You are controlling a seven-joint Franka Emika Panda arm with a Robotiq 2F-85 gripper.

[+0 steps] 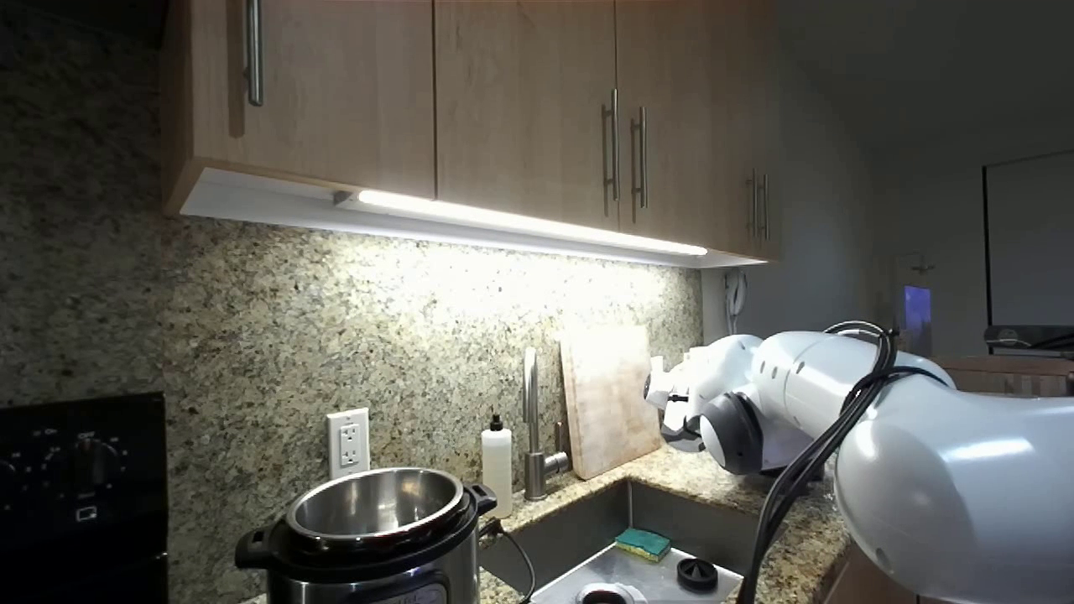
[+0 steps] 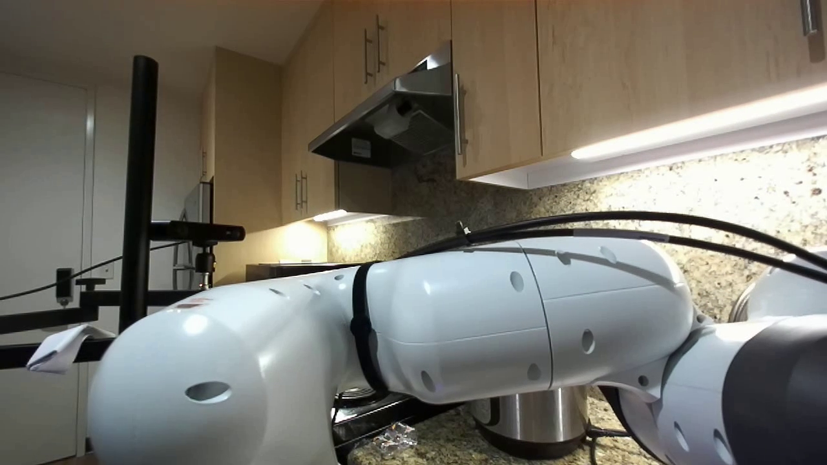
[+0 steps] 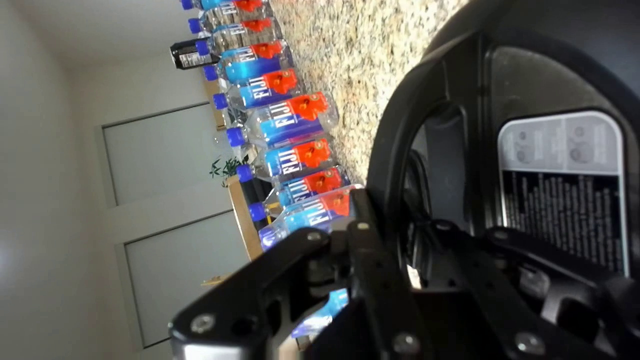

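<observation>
Filling the right of the wrist view is a black rounded object [image 3: 510, 78], seemingly an appliance lid, with a grey-and-black printed label [image 3: 561, 150]. My gripper is closed on a dark curved part of it, low in that view; dark on dark hides the exact contact. From the exterior, the arm's wrist [image 1: 730, 433] hangs over the counter right of the sink, and the fingers cannot be made out. At the front left, a steel pressure cooker [image 1: 377, 564] stands uncovered, its inner pot [image 1: 377, 503] looking empty.
Several water bottles [image 3: 294, 120] stand in a row close beside the black object. The sink [image 1: 589, 513] holds a green sponge [image 1: 642, 544]. A cutting board [image 1: 611, 403], faucet [image 1: 531, 403] and soap bottle [image 1: 496, 468] line the backsplash. Overhead are cabinets [image 1: 523, 111].
</observation>
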